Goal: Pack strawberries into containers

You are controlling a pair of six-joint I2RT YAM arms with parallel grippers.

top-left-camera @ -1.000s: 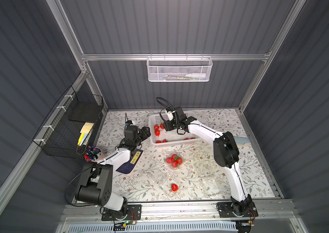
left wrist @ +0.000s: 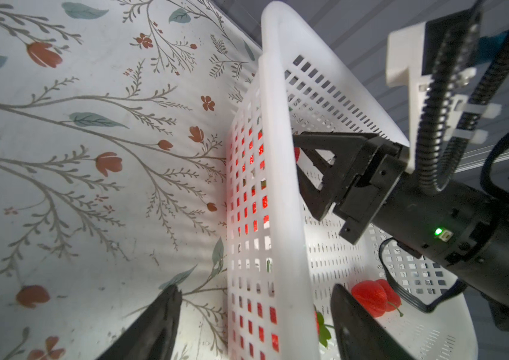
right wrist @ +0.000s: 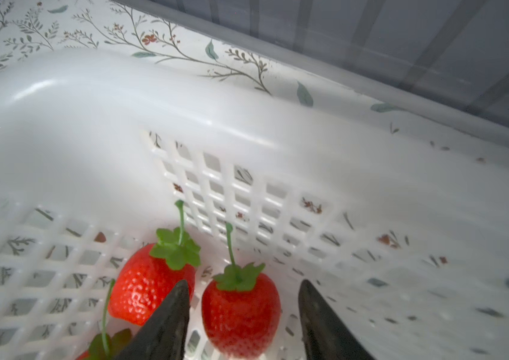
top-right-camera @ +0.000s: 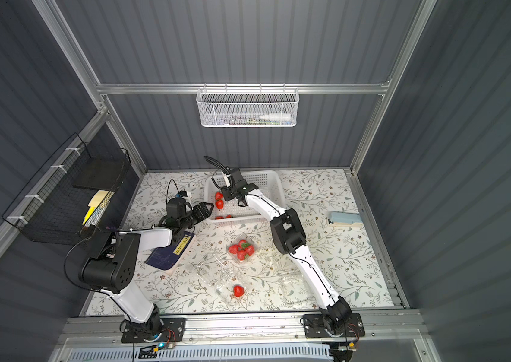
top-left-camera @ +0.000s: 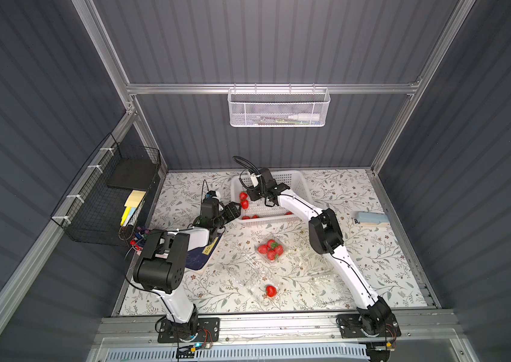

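Observation:
A white perforated bin [top-left-camera: 276, 220] at the back holds several loose strawberries. My right gripper is inside it, open, with its fingers on either side of an upright strawberry [right wrist: 241, 315]; a gap shows on both sides of the fruit. A second strawberry [right wrist: 157, 282] lies just left of it. My left gripper [top-left-camera: 234, 208] is open and empty by the bin's left wall; the bin's rim [left wrist: 293, 240] passes between its fingers in the left wrist view. In front of the bin, a clear container [top-left-camera: 271, 248] is filled with several strawberries, and a single strawberry [top-left-camera: 271, 290] sits in another clear container nearer the front.
More clear plastic [top-left-camera: 326, 275] lies at front right. A dark blue board [top-left-camera: 198, 259] rests under the left arm, and a blue-grey item [top-left-camera: 371, 217] lies far right. In the left wrist view the right arm's gripper reaches close across the bin. The table's right side is mostly clear.
My right gripper has moved left and lower in the bin, covering a strawberry seen there before. The left arm has swung right, bringing its gripper up to the bin's left wall.

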